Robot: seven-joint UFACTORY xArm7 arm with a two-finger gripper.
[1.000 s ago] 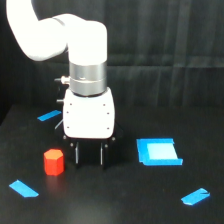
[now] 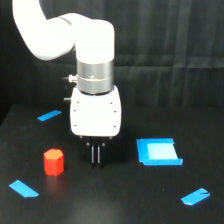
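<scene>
My white arm reaches down from the top left, and its gripper [image 2: 96, 153] points down at the dark table, its two black fingers standing close together with nothing visible between them. A red hexagonal block [image 2: 54, 161] sits to the left of the fingers, apart from them. To the right lies a pale square [image 2: 162, 151] bordered with blue tape.
Short strips of blue tape lie at the front left [image 2: 24, 189], front right [image 2: 195, 196] and back left [image 2: 49, 115]. The front middle and right of the table are otherwise clear. A dark curtain [image 2: 170, 50] hangs behind.
The gripper's fingers have drawn from wide apart to close together. The arm has shifted very slightly; the red block looks unmoved.
</scene>
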